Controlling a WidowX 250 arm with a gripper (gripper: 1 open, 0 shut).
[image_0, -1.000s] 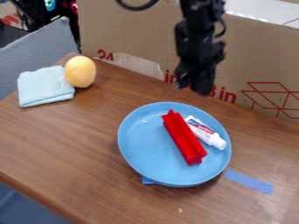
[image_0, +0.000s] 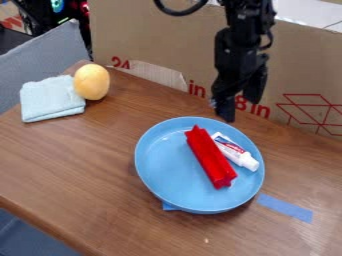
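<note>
My black gripper (image_0: 230, 108) hangs in front of the cardboard at the upper middle, above and behind the blue plate (image_0: 171, 181), with its fingers (image_0: 222, 101) pointing down. Its fingertips are dark and hard to make out; I see nothing held. On the plate lie a red elongated object (image_0: 210, 158) and, to its right, a white tube (image_0: 238, 151) with red and blue print.
A yellow oval object (image_0: 91, 82) and a folded light-blue cloth (image_0: 51, 99) sit at the left of the wooden table (image_0: 83, 170). A cardboard wall (image_0: 301, 80) borders the back. Blue tape (image_0: 283, 208) shows by the plate.
My gripper has shifted slightly down and to the right since a second ago. The objects on the plate and table are unchanged.
</note>
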